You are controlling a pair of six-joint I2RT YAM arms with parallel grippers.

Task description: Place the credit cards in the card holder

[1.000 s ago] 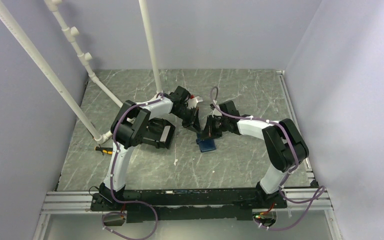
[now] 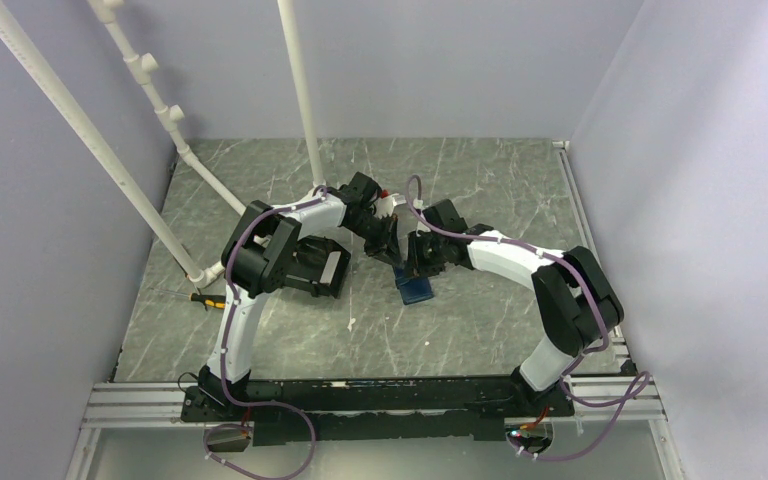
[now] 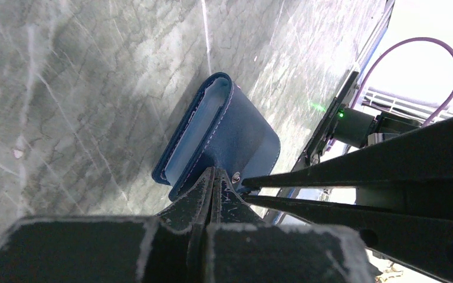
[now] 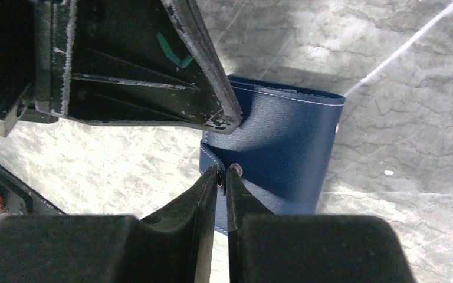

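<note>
A dark blue card holder [image 2: 416,291] lies on the grey table beneath both grippers. Its long side opens as a pale-lined slot in the left wrist view, where the folded holder [image 3: 245,130] shows a metal snap. My left gripper is shut with its tips against the holder by the snap; nothing shows between them. From the other side, my right gripper reaches the snap strap [image 4: 209,154]. Its fingertips are slightly apart at the strap's edge, and whether they grip it cannot be told. No credit card can be made out.
An open black box [image 2: 317,265] with a pale piece inside stands left of the holder, under the left arm. A yellow-and-black screwdriver [image 2: 208,299] lies further left. The table's front and right areas are clear.
The holder's visible part sits marginally further right. The left arm looks unmoved.
</note>
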